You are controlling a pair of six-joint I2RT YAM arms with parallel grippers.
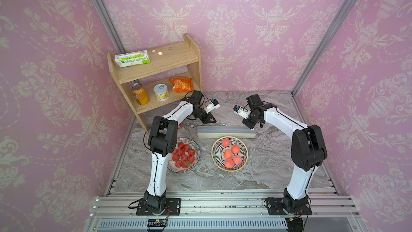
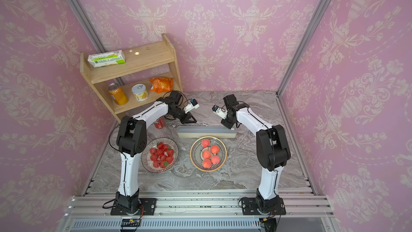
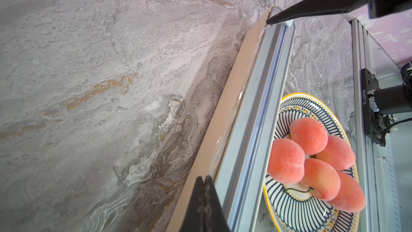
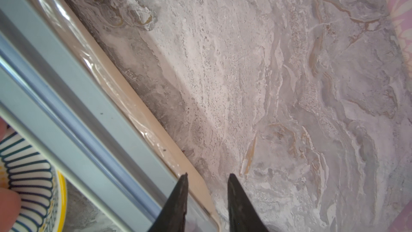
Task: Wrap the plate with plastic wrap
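A long pale wrap dispenser (image 1: pixel 226 133) lies behind the patterned plate (image 1: pixel 244 159) of peaches. Clear film shows glossily along its far side in both wrist views. My left gripper is shut, its tips together over the dispenser's far edge near the left end; whether thin film is between them cannot be seen. At the right end, my right gripper has its fingers (image 4: pixel 180 195) a short way apart, and the dispenser's far edge shows in the gap. Its dark fingers (image 3: pixel 317 6) also appear apart in the left wrist view. The peach plate is in front, apart from both grippers.
A bowl of strawberries (image 1: pixel 183 154) stands left of the peach plate, close to the left arm. A red can (image 2: pixel 159 122) is near the left forearm. The wooden shelf (image 1: pixel 171 58) with groceries fills the back left. Counter at the right is clear.
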